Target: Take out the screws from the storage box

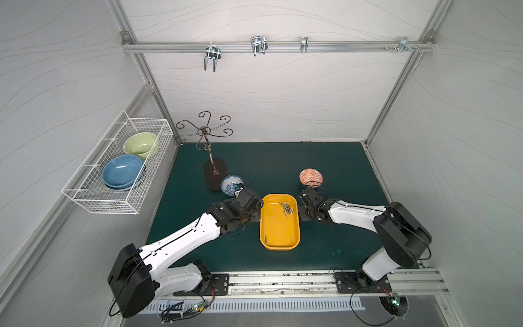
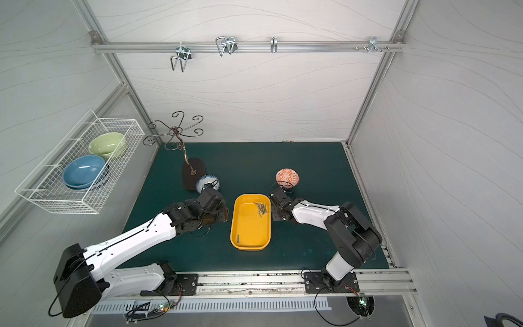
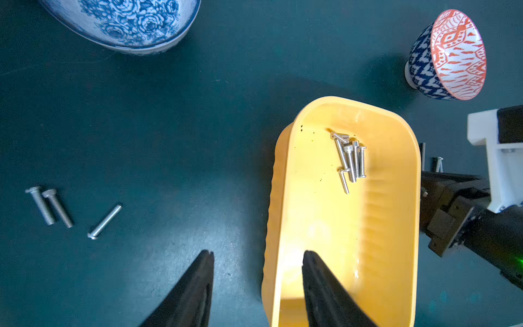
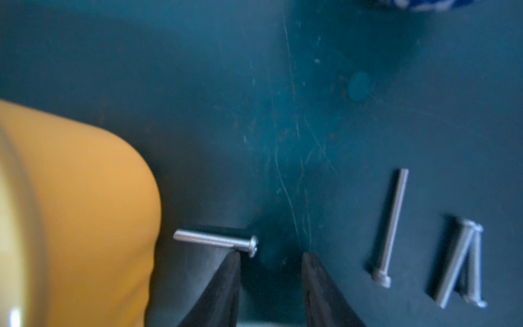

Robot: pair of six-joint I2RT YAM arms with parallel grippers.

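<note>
The yellow storage box (image 1: pixel 280 234) stands mid-table with a cluster of silver screws (image 3: pixel 351 158) lying near its far end. My left gripper is open above the box's left rim, nothing between its fingers. On the table left of the box lie three loose screws (image 3: pixel 104 220). Right of the box, my right gripper hangs low with its fingers apart and empty. A single screw (image 4: pixel 215 239) lies just beyond its left fingertip, close to the box wall. Farther right are a long screw (image 4: pixel 391 229) and two crossed screws (image 4: pixel 455 264).
A blue-and-white bowl (image 3: pixel 136 24) is behind the left gripper, and an orange patterned bowl (image 3: pixel 458 54) stands upright behind the right one. A dark metal stand (image 1: pixel 215 169) is at back left; a wire basket (image 1: pixel 136 204) hangs on the left wall.
</note>
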